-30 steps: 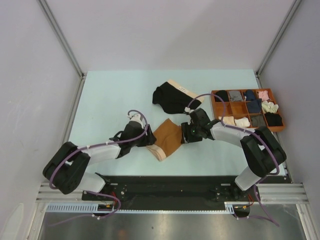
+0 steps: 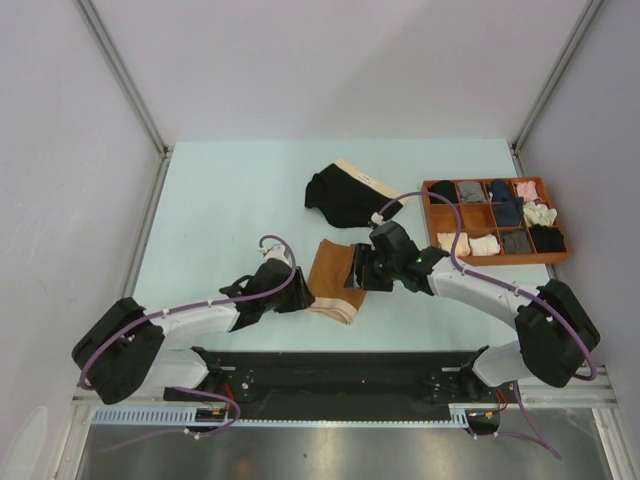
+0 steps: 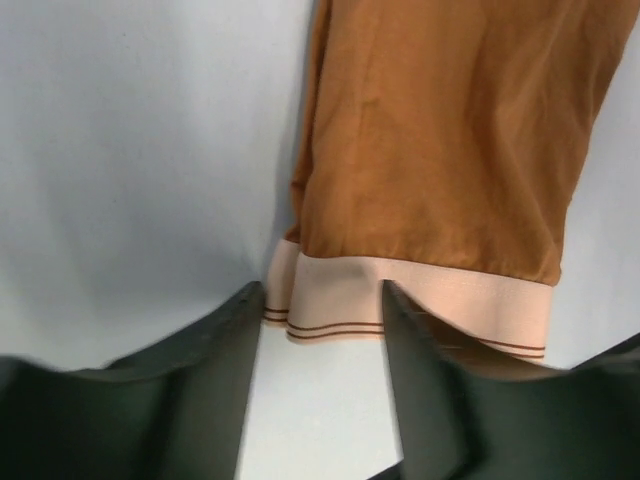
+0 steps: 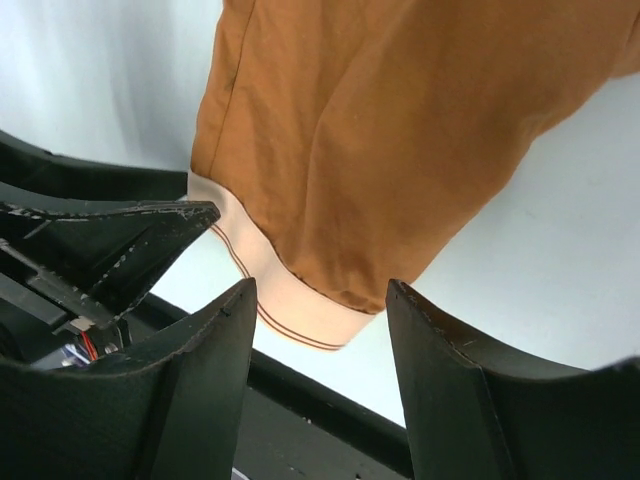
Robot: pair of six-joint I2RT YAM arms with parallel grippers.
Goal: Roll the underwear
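Observation:
Brown underwear [image 2: 335,270] lies flattened on the white table, its pale waistband [image 3: 410,300] toward the front edge. My left gripper [image 2: 303,298] is low at the waistband's left end; in the left wrist view its blurred fingertips stand apart beside the band. My right gripper [image 2: 360,270] is over the underwear's right side; in the right wrist view its fingertips [image 4: 320,300] stand apart over the band's near end, with nothing visibly held between them.
Black underwear [image 2: 350,195] lies behind, near the middle back. An orange divided box [image 2: 492,258] with folded garments stands at back right. The left of the table is clear.
The right gripper has moved leftward from the underwear's upper right side. The underwear sits straighter than a second ago, and my left gripper has shifted slightly.

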